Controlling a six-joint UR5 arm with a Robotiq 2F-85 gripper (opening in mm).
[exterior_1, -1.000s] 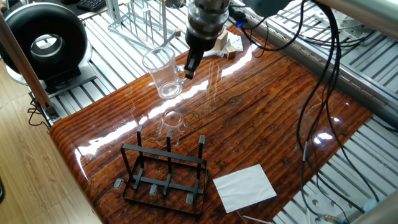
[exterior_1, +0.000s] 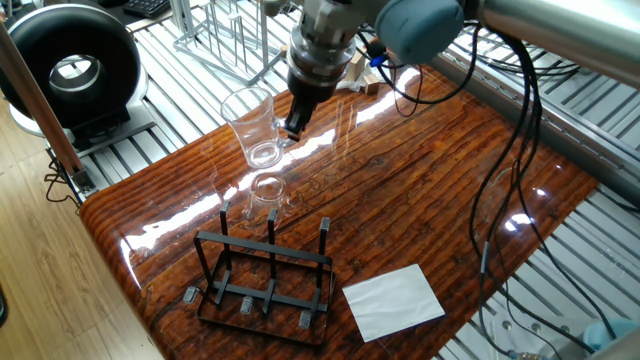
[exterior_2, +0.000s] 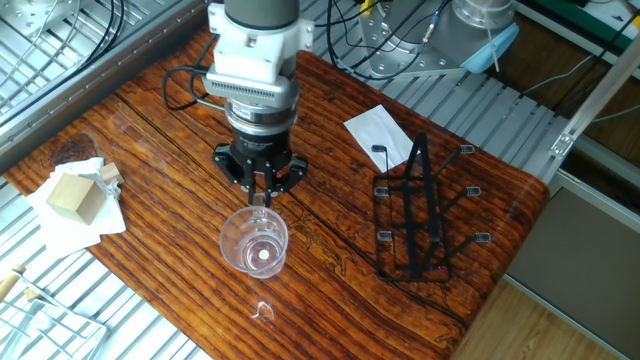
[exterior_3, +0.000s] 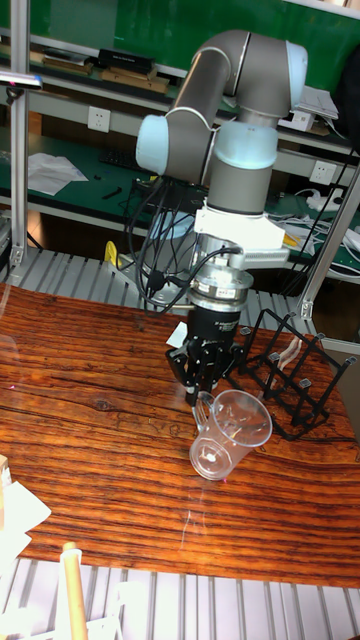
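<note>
A clear cup (exterior_1: 256, 128) hangs slightly tilted over the wooden table, its handle at my gripper (exterior_1: 291, 132). Its reflection on the glossy top sits apart from its base, so the cup is off the surface. In the second exterior view the fingertips of my gripper (exterior_2: 262, 193) meet the handle of the cup (exterior_2: 255, 243), and the fingers are closed on it. From the third view the cup (exterior_3: 230, 434) leans with its mouth to the right, beside the gripper (exterior_3: 197, 399). A black wire rack (exterior_1: 265, 270) stands empty of cups near the table's front edge.
A white sheet (exterior_1: 394, 302) lies beside the rack. Wooden blocks (exterior_2: 77, 198) rest on white paper at the opposite end of the table (exterior_2: 170, 150). Black cables (exterior_1: 525, 130) hang from the arm. The tabletop between cup and rack is clear.
My gripper and the cup have shifted a little to the left and slightly down in the first view, with the cup still held. The rack and the white sheet have stayed put.
</note>
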